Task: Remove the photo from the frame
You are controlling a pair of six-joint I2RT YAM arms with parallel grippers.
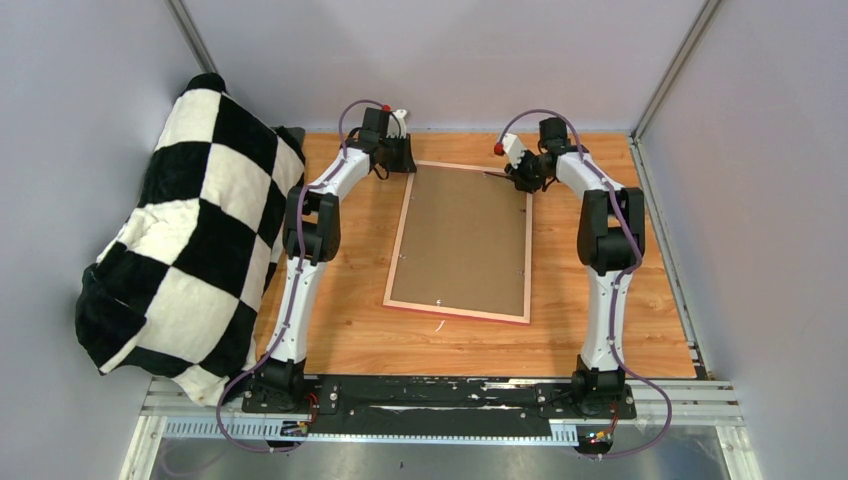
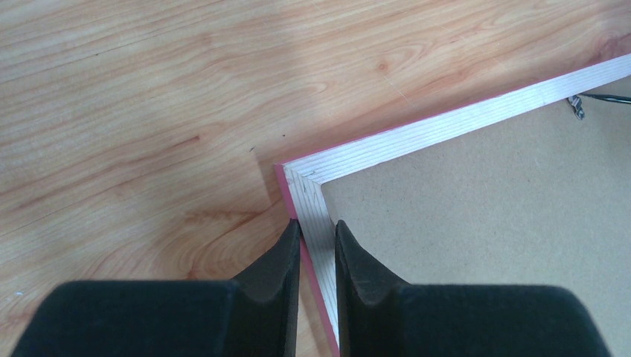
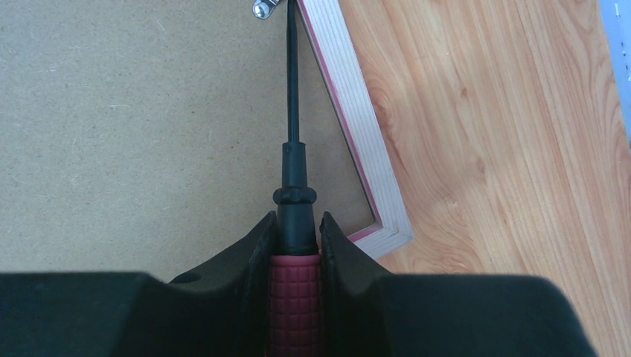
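The photo frame (image 1: 529, 250) lies back-up on the table, its brown backing board (image 1: 460, 240) showing, with small metal tabs along the edges. At the frame's back left corner my left gripper is shut on the side strip. My right gripper is shut on a screwdriver (image 3: 294, 297) with a red grip and black shaft. Its tip is by the inner edge of the back strip, beside a metal tab; in the left wrist view the shaft reaches such a tab (image 2: 574, 105). The photo itself is hidden.
A checkered cushion (image 1: 190, 235) fills the left side along the wall. The wooden table (image 1: 630, 320) is clear to the right and in front of the frame, apart from a small pale strip (image 1: 439, 326) near the front.
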